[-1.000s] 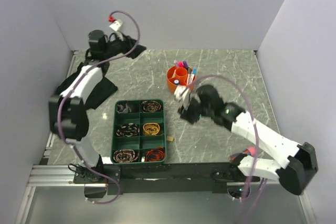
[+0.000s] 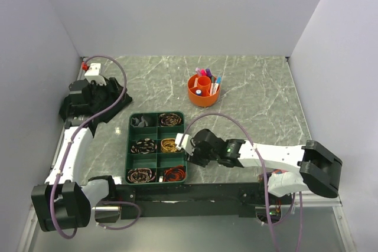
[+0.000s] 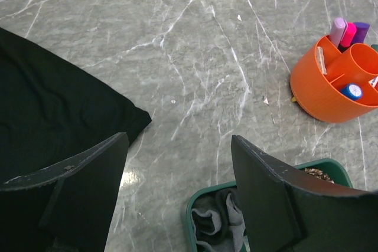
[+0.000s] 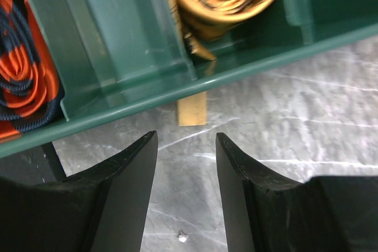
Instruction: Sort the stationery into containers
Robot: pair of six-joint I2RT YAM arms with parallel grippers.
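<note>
An orange pen holder point(image 2: 204, 97) with several markers stands at the back centre. A green compartment box point(image 2: 156, 163) holds coiled ties and grey cloth. My left gripper point(image 2: 109, 90) is over the dark cloth at the left; in its wrist view its fingers are apart with nothing between them. My right gripper point(image 2: 195, 154) is low beside the box's right side. In the right wrist view its open fingers point(image 4: 112, 193) face a small tan block point(image 4: 192, 113) lying at the box's outer wall, partly hidden by the rim.
A folded dark cloth point(image 3: 65, 104) lies on the left of the marble surface. The right and back parts of the surface are clear around the pen holder. Grey walls enclose the back and sides.
Both arms have moved toward the front. My left gripper came down leftward over the dark cloth; my right gripper moved left and forward to the box's right edge.
</note>
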